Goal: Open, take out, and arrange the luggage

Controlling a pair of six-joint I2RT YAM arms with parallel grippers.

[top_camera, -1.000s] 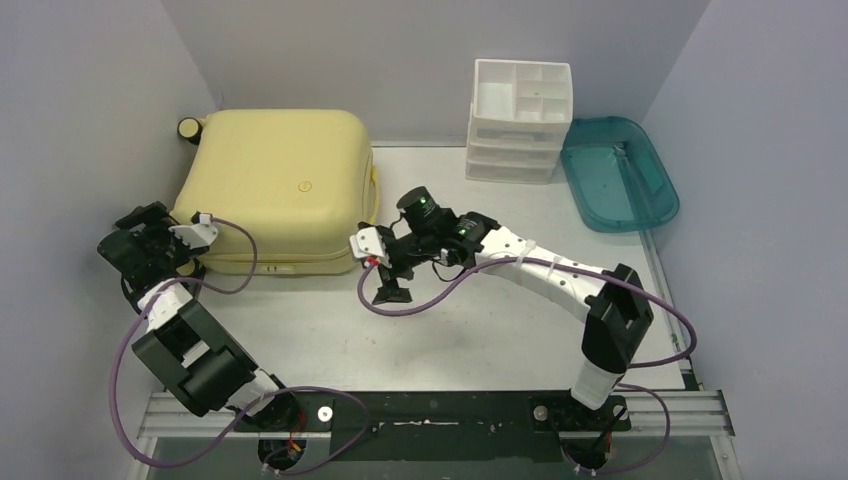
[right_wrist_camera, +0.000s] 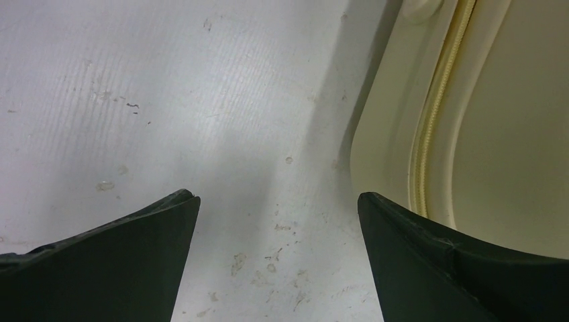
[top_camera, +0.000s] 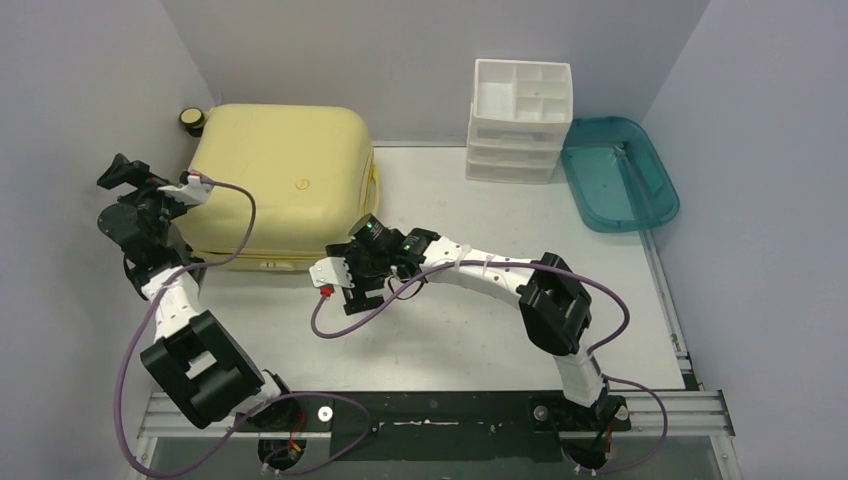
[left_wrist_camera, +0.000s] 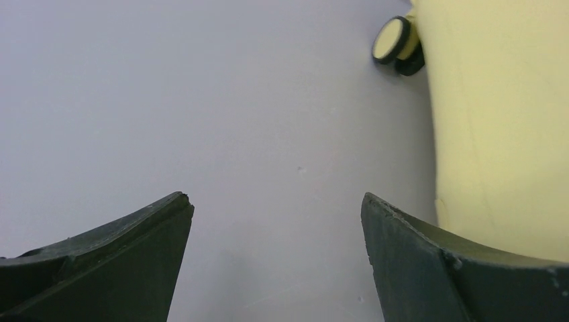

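Note:
A large pale yellow suitcase [top_camera: 285, 170] lies flat at the back left of the table, its lid down. My left gripper [top_camera: 120, 172] is at the suitcase's left side by the wall. In the left wrist view its fingers [left_wrist_camera: 436, 268] stand open with only grey wall between them, and the suitcase side [left_wrist_camera: 510, 134] is at the right. My right gripper [top_camera: 350, 275] is by the suitcase's front right corner. The right wrist view shows its fingers [right_wrist_camera: 127, 261] apart over bare table, the right one overlapping the suitcase side and its zipper [right_wrist_camera: 433, 107].
A white drawer unit [top_camera: 522, 130] stands at the back, with a teal tray [top_camera: 655, 205] to its right. One suitcase wheel [top_camera: 192, 118] faces the left wall. Table space in front of the suitcase and at right is free.
My right gripper has moved left and somewhat toward the front, along the suitcase's front right corner. The left gripper has moved farther back along the left side. The suitcase has shifted very slightly.

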